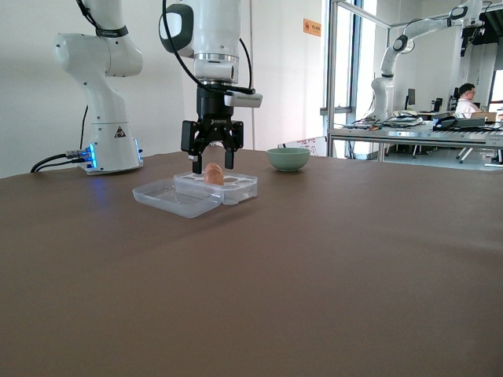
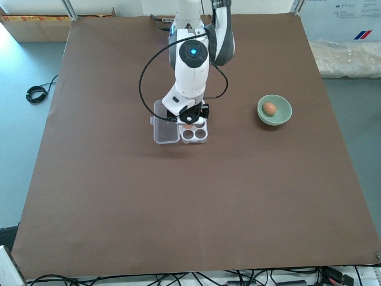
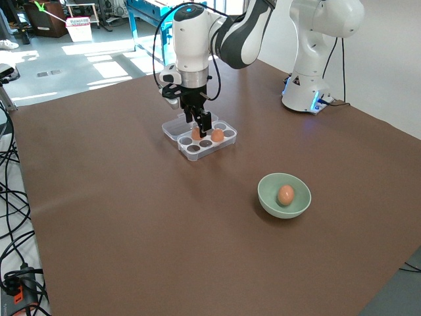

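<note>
A clear egg carton (image 3: 207,143) with an open lid (image 1: 177,201) sits on the brown table. It holds eggs (image 1: 214,174) in some of its cups, others empty. My black gripper (image 1: 213,161) hangs low over the carton, its two fingers apart on either side above the eggs, with nothing seen held. In the left view the arm hides much of the carton. A pale green bowl (image 2: 274,118) to the right in that view holds one egg (image 3: 285,195).
The brown table (image 2: 196,202) is clear in its front part and around the bowl. My white arm (image 1: 110,126) stands at the table's edge. Cables (image 3: 16,217) run outside the table's edge.
</note>
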